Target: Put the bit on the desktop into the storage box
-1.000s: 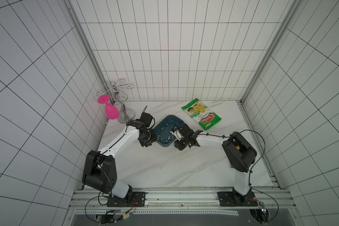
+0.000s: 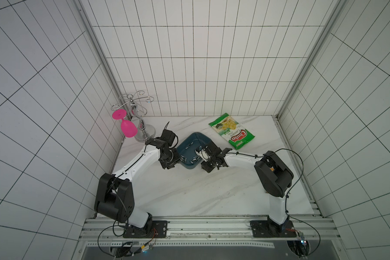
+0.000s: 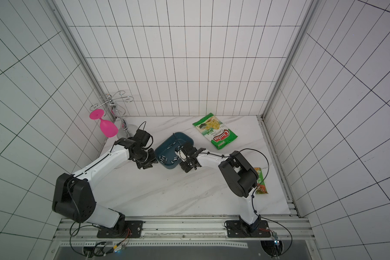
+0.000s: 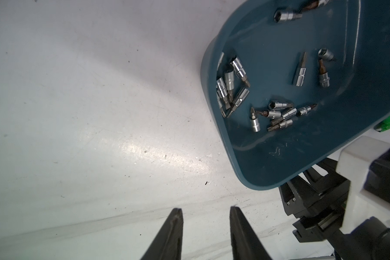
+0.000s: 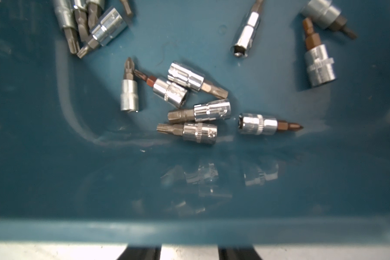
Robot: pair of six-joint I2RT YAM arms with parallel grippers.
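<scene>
Several silver bits (image 4: 279,114) lie scattered on the floor of the dark blue storage box (image 4: 229,147). The right wrist view shows more closely a bit (image 5: 257,124) near the box's front wall (image 5: 117,231). No loose bit shows on the bare desktop in view. My left gripper, fingers apart and nothing between them, hangs over the desktop to the left of the box. At the box's near right side is my right gripper; its fingertips stand apart beyond the front rim, with only white desktop visible between them.
A green chips bag (image 2: 232,130) lies behind and right of the box. At the back left stands a metal rack (image 2: 138,117) with a pink cup (image 2: 128,128). A small packet (image 3: 260,181) lies at the right edge. The front desktop (image 2: 190,195) is clear.
The right arm has shifted very slightly, its elbow a little to the left. The left arm, the box and the bits look the same.
</scene>
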